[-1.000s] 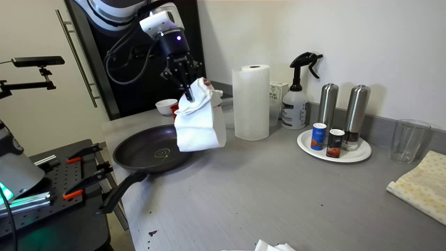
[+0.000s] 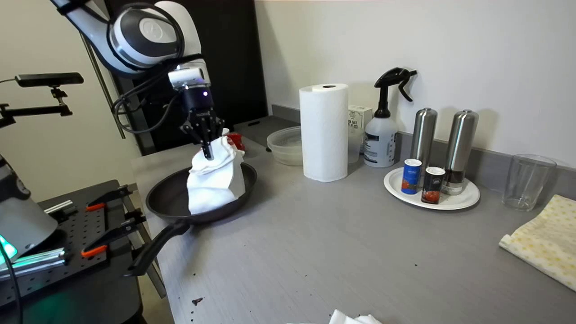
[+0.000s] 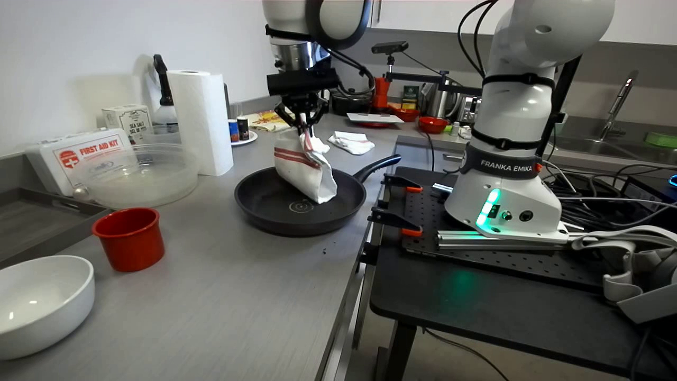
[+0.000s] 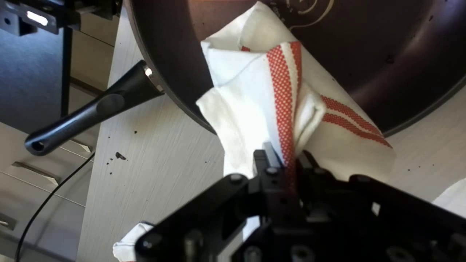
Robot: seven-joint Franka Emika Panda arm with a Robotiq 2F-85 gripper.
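Observation:
A white cloth with red stripes (image 3: 296, 162) hangs from my gripper (image 3: 303, 120), which is shut on a bunched part of it. Its lower end is within the black frying pan (image 3: 263, 219), inside the rim. In the wrist view the folded cloth (image 4: 244, 83) spreads from between my fingers across the pan's near edge, with the striped fold pinched at the fingertips. From exterior view 1 the cloth (image 2: 216, 178) covers the right half of the pan (image 2: 167, 197). How firmly its lower edge rests on the pan floor is hard to tell.
The pan's handle (image 2: 156, 248) juts past the counter's edge. A paper towel roll (image 2: 324, 132), a clear plastic tub (image 3: 149, 184), a red cup (image 3: 130, 241) and a white bowl (image 3: 44, 305) stand around. Another white cloth (image 3: 352, 142) lies on the counter. The counter's middle is clear.
My gripper has moved left and lower in exterior view 1, bringing the cloth from beside the pan's right edge to over and into the pan. The pan has stayed put.

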